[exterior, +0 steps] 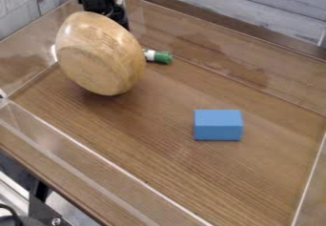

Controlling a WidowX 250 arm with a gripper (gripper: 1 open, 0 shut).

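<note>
A large tan wooden bowl (pixel 102 58) stands tilted at the left of the wooden table, its underside or side facing the camera. Behind it my black gripper (pixel 101 3) shows at the top left, largely hidden by the bowl, so its fingers cannot be made out. A small green cylinder with a white part (pixel 159 57) lies just right of the bowl. A blue block (pixel 216 124) sits alone on the right part of the table.
The wooden table (pixel 140 163) has clear room in the front and at the back right. A pale wall (pixel 32 6) borders the left and back edges.
</note>
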